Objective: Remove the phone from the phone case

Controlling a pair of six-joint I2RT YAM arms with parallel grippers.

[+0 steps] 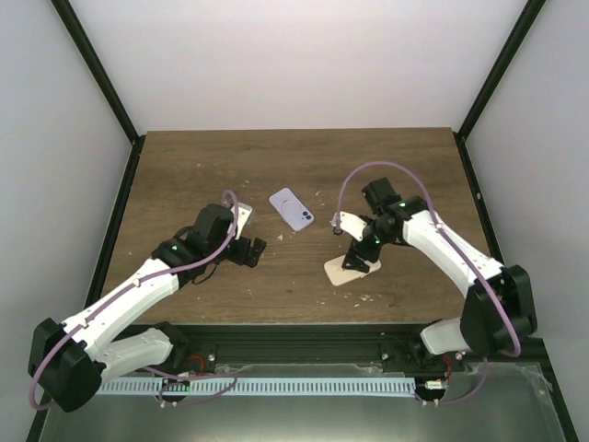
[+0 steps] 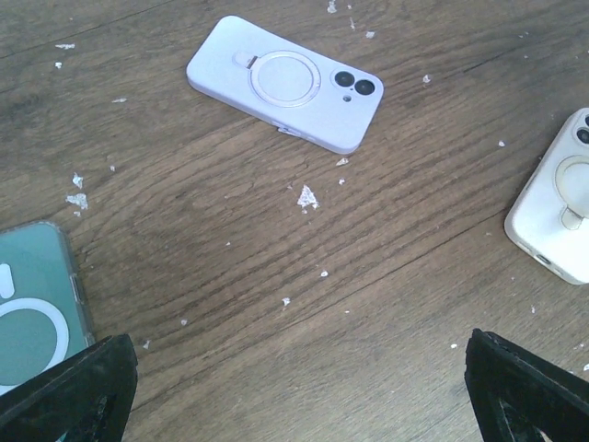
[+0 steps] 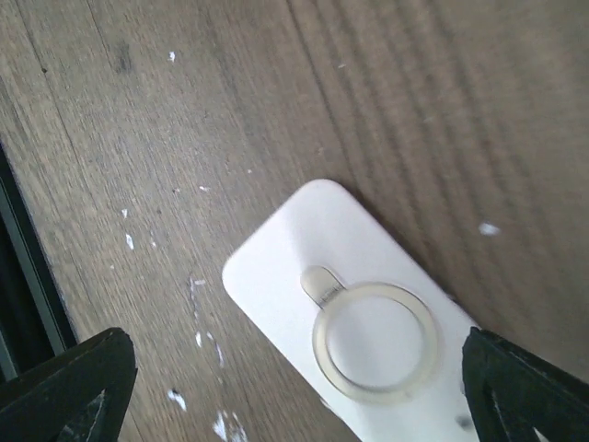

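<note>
Near the front centre-right in the top view lies a white phone in its case, flat and ring side up. My right gripper is just over it, fingers wide apart. In the right wrist view the white phone runs down between the open fingers, its camera end mostly cut off below. A lilac phone lies flat at the top of the left wrist view. At that view's left edge is a teal phone, partly behind a finger. My left gripper stands open, with nothing held.
White flakes are scattered over the brown wooden table. Its back half is largely clear. The dark front rail appears at the left of the right wrist view.
</note>
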